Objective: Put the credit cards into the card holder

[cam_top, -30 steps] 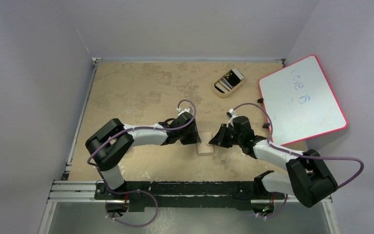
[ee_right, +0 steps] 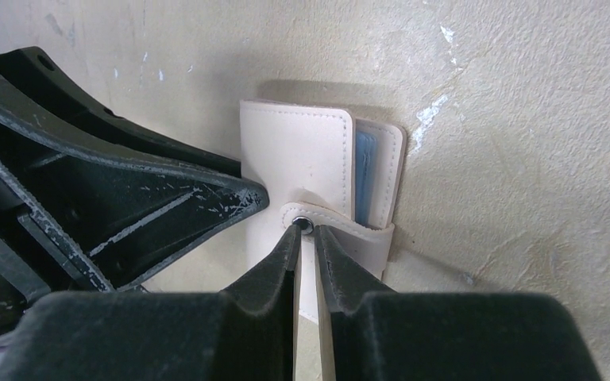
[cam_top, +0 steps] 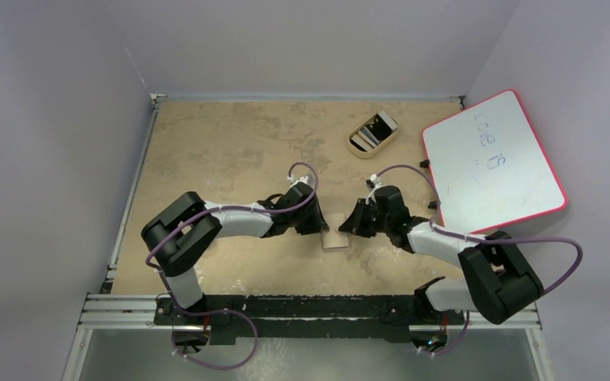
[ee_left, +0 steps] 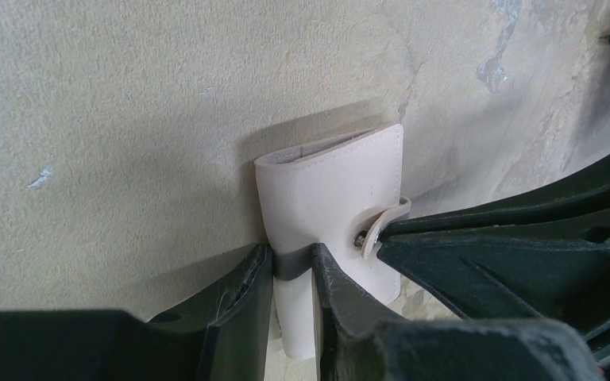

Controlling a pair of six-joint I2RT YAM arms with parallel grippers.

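Observation:
A pale pink leather card holder lies on the table between the grippers, with a snap strap across it and a blue card inside. My left gripper is at the holder's folded edge, its fingertips close around that edge, part open. My right gripper is shut on the strap at its snap; its dark fingers also reach over the holder in the left wrist view.
A tan oval box of cards stands at the back right. A whiteboard with pink rim fills the right side. The left and back left of the table are clear.
My right gripper has shifted slightly toward the back of the table, with its arm and hose. The left arm is nearly still.

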